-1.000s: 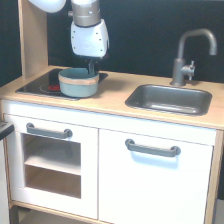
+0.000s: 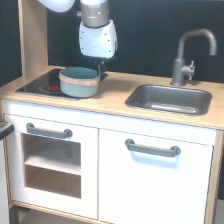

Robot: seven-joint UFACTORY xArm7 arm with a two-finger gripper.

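Note:
A grey-blue pot [image 2: 79, 87] with a tan band around the outside stands at the right part of the black hob [image 2: 42, 84], on the left of the toy kitchen counter. My gripper [image 2: 100, 70] points down at the pot's right side, its white hand above the counter. The dark fingers are small and merge with the dark backdrop. Whether they touch the pot's rim or hang just beside it is not clear, nor is the gap between them.
A grey sink [image 2: 170, 98] with a dark tap [image 2: 183, 66] is set into the right of the counter. Below are a white cabinet door [image 2: 150, 185] and a windowed oven door [image 2: 55, 127]. Bare wooden counter [image 2: 115, 90] lies between pot and sink.
The hand has shifted a little to the right, from over the pot's right part to its right edge. The pot stays in about the same place.

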